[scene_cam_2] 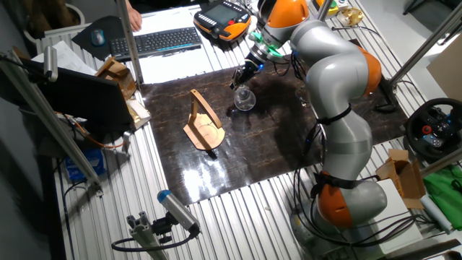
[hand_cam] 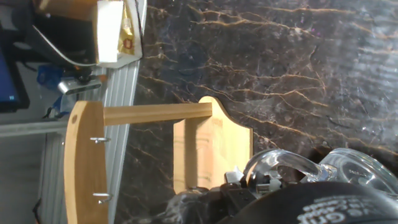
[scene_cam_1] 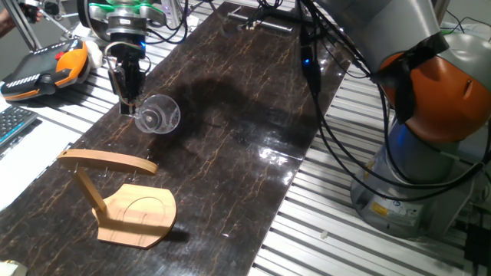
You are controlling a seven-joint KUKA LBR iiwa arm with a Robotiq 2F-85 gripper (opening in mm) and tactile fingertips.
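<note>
My gripper is shut on a clear glass cup, gripping it at its side. The cup appears to hang above the dark table, tilted, its round mouth facing the camera in exterior view 1. In exterior view 2 the cup shows beside the gripper. At the bottom of the wrist view, the cup is partly hidden by the gripper body, and a curved glass part lies by the fingers. A wooden stand with a round recess in its base, an upright post and a curved top bar with small metal hooks stands apart from the cup.
Dark marbled table is bare around the stand and toward the robot base. An orange teach pendant and a keyboard lie beyond the table edge. Cables hang from the arm.
</note>
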